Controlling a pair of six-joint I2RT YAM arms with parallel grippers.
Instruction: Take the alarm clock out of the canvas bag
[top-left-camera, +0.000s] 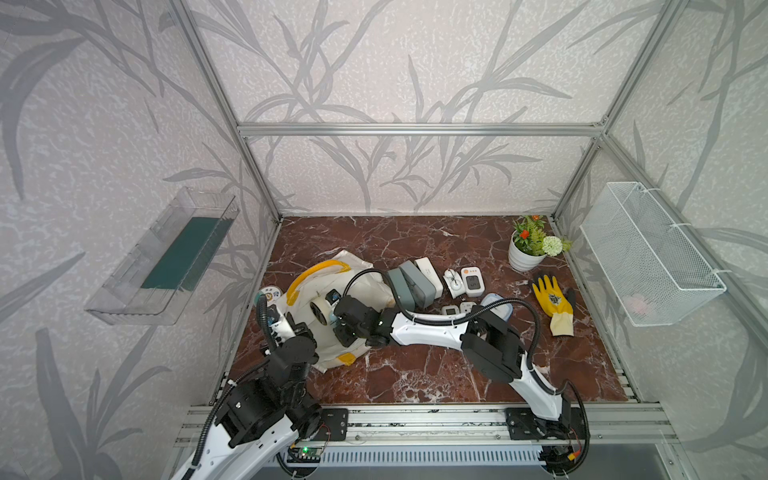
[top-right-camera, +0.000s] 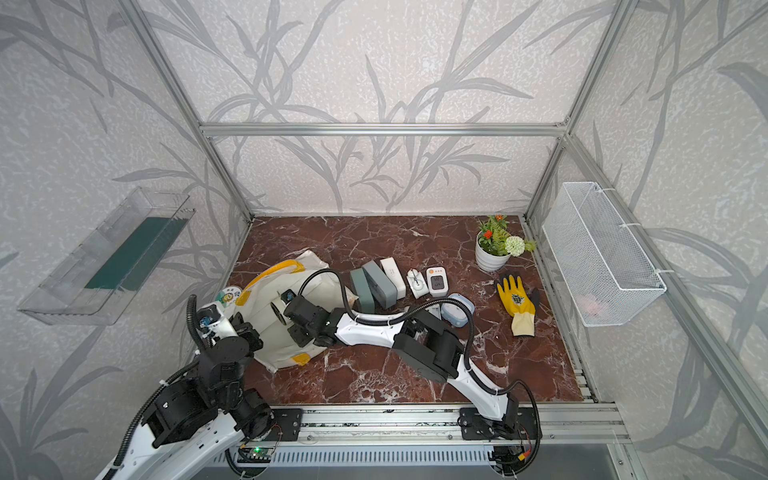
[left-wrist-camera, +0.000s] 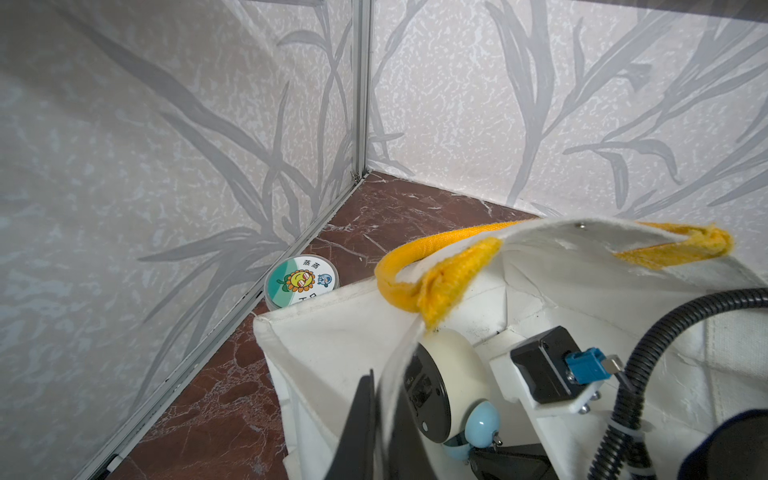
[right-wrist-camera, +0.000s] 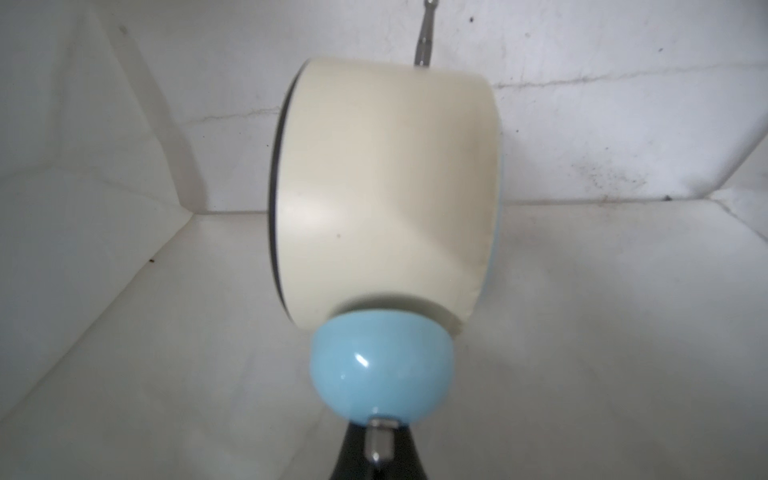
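Observation:
The cream alarm clock (right-wrist-camera: 384, 192) has a dark face and pale blue bells. By its blue bell (right-wrist-camera: 382, 364) my right gripper holds it, the fingers closed around the bell's metal post. White lining surrounds the clock in the right wrist view. In the left wrist view, the clock (left-wrist-camera: 464, 376) shows within the mouth of the canvas bag (left-wrist-camera: 344, 328), its face toward the left. My left gripper is shut on the bag's rim, cloth running between its fingers. From above, the clock (top-left-camera: 321, 310) appears just left of the right wrist.
A round tin (left-wrist-camera: 301, 281) stands left of the bag. Grey boxes (top-left-camera: 409, 285), a white box (top-left-camera: 429, 277) and several small devices lie to its right. Farther right are a potted plant (top-left-camera: 525, 254) and a yellow glove (top-left-camera: 553, 302). The table's back strip is clear.

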